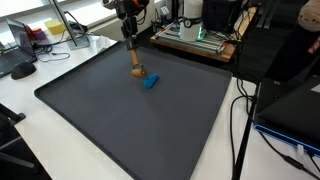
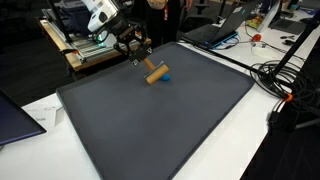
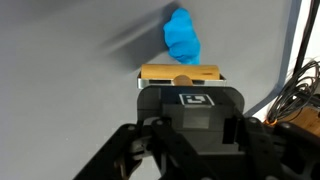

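My gripper (image 1: 130, 42) is shut on the handle of a wooden mallet (image 1: 137, 69), over the far part of the dark table. The mallet hangs head down, its handle running up to the fingers. In exterior view 2 its light brown cylindrical head (image 2: 157, 73) shows below the gripper (image 2: 139, 53). Seen from the wrist, the head (image 3: 160, 72) lies crosswise just beyond the black gripper body, which hides the grip itself. A crumpled-looking blue object (image 3: 181, 38) rests on the table close beside the mallet head. Whether the head touches the table is hard to tell.
Most of the dark grey tabletop (image 1: 130, 115) is bare. Tangled cables (image 2: 283, 87) lie off one side of it. A laptop (image 1: 20, 39) stands beyond the far left edge, and a wooden box (image 1: 205, 45) is behind the table.
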